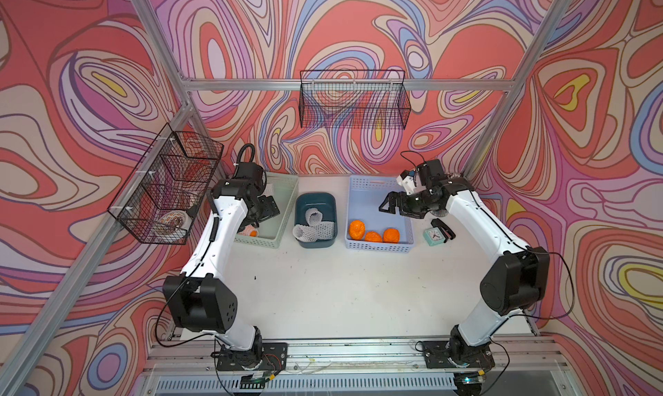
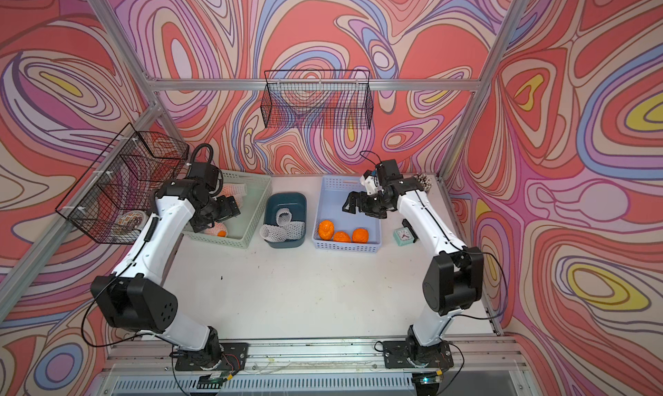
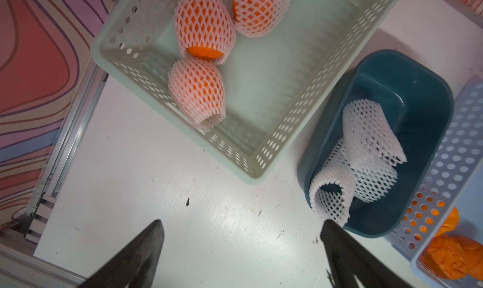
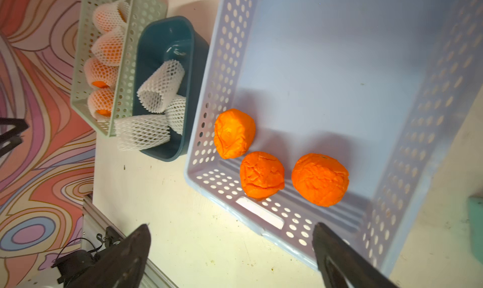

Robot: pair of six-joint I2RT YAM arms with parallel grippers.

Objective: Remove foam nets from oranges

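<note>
Oranges in white foam nets (image 3: 204, 24) lie in the pale green basket (image 3: 246, 176) on the left; my left gripper (image 1: 258, 216) is over that basket, open and empty. Several show there in the right wrist view. Loose foam nets (image 3: 369, 134) are heaped in the dark teal bin (image 3: 313, 152), one hanging over its near rim. Bare oranges (image 4: 320, 180) rest at the near end of the blue basket (image 4: 251, 227), three of them visible. Above that basket's right side, my right gripper (image 1: 400, 206) stands open with nothing between its fingers.
A small mint-coloured clock (image 2: 404, 236) is on the table right of the blue basket. Wire racks (image 1: 354, 102) hang at the back and on the left. The front of the white table (image 1: 331, 292) is clear.
</note>
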